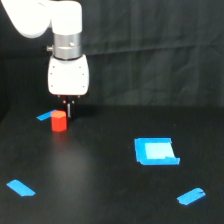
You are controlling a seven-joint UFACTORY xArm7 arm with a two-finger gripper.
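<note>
A small red hexagonal block [59, 121] sits on the black table at the left. My gripper [68, 103] points straight down from the white arm, just behind or above the block and slightly to its right in the view. The fingers are small and dark against the black background, so their opening is hard to make out. Nothing is visibly held. Whether the fingertips touch the block is not clear.
A blue tape outline surrounds a white square [158, 151] on the right. Blue tape pieces lie near the front left [20, 188], front right [191, 196] and behind the block. The middle of the table is bare.
</note>
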